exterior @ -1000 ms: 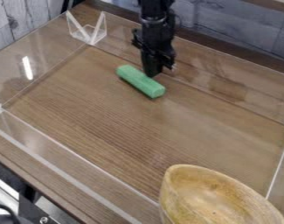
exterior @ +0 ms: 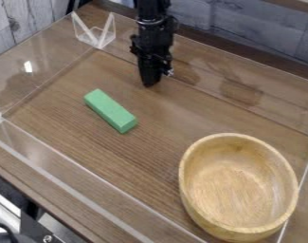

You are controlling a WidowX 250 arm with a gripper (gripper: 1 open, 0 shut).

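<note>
My gripper [exterior: 150,74] is a dark shape at the top middle, low over the back of the wooden table, shut as far as it shows; whether it touches the tabletop is hard to tell. A green bar [exterior: 111,111] lies diagonally on the table to the left of centre, apart from the gripper and nearer the front. A large pale wooden bowl [exterior: 237,214] sits at the lower right.
The tabletop [exterior: 105,180] is otherwise bare across the middle and right. Clear plastic pieces [exterior: 93,30] stand at its upper left edge, and dark cables are at the lower left corner.
Since a second ago the green bar has moved from under the gripper toward the front left. The bowl has moved up into fuller view. The gripper has shifted slightly left.
</note>
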